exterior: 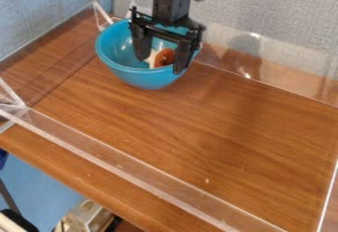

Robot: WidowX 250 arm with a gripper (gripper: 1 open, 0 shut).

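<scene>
A blue bowl [122,65] sits at the back left of the wooden table, with an orange and light-coloured object [161,58] inside it. My black gripper [161,53] is over the bowl, its fingers reaching down around that object. The fingers look apart, but the view is too small to tell whether they touch the object.
The wooden table [211,152] is clear in front and to the right. Clear low walls [264,68] edge it, with a textured wall behind. Metal hardware [82,219] shows below the front left.
</scene>
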